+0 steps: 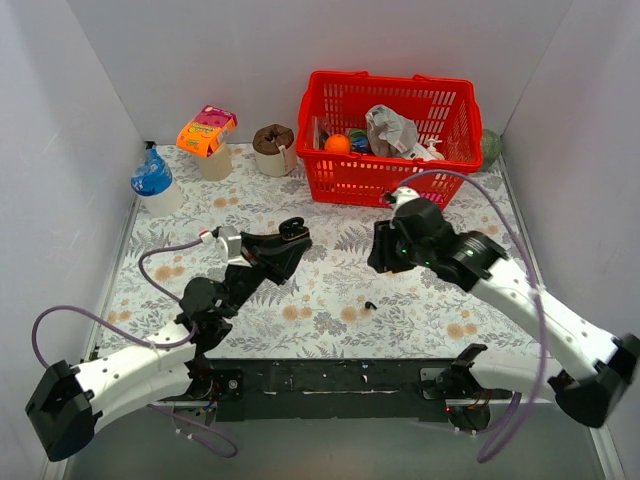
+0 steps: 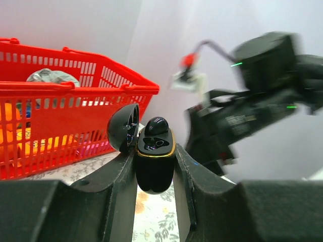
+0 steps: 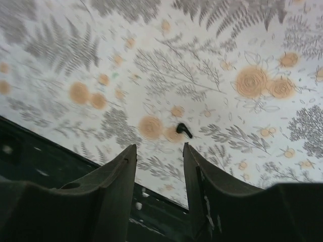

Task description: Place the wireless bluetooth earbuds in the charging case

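Observation:
A black charging case [image 2: 155, 169] with a gold rim is clamped upright in my left gripper [image 1: 297, 243]. Its lid [image 2: 123, 127] is swung up to the left, and a glossy black rounded piece that looks like an earbud [image 2: 156, 127] sits at its open top. How deep that piece is seated I cannot tell. On the patterned table lies a small black earbud [image 3: 184, 130], also a dark speck in the top view [image 1: 370, 305]. My right gripper is open above the table, with nothing between its fingers; the loose earbud shows beyond the right fingertip.
A red basket [image 1: 335, 180] with mixed items stands at the back. Cups [image 1: 273, 163] and a blue-topped container [image 1: 155, 182] are at the back left. Around the loose earbud the tabletop [image 1: 330, 335] is clear. Its front edge borders a dark beam [image 1: 320, 376].

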